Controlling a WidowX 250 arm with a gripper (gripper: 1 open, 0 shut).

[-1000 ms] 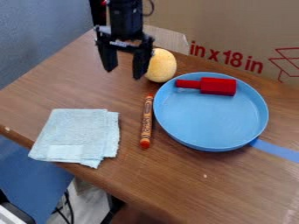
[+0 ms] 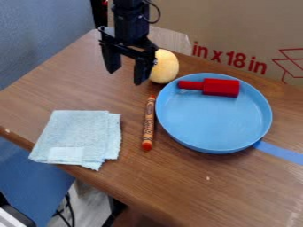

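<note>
The black gripper (image 2: 126, 64) hangs over the back of the wooden table, open, its two fingers apart with nothing seen between them. Just right of it sits a pale yellow rounded object (image 2: 165, 66). A blue plate (image 2: 211, 121) holds a red object with a handle (image 2: 218, 87), like a toy rolling pin or brush. An orange stick-like object (image 2: 149, 124) lies left of the plate. A folded light blue cloth (image 2: 74, 139) is at the front left.
A cardboard box (image 2: 236, 35) stands behind the table (image 2: 190, 195). A blue tape strip (image 2: 282, 152) runs right of the plate. The left middle and front right of the table are clear.
The gripper has shifted slightly since one second ago, when it looked blurred in motion. The objects on the table have not moved.
</note>
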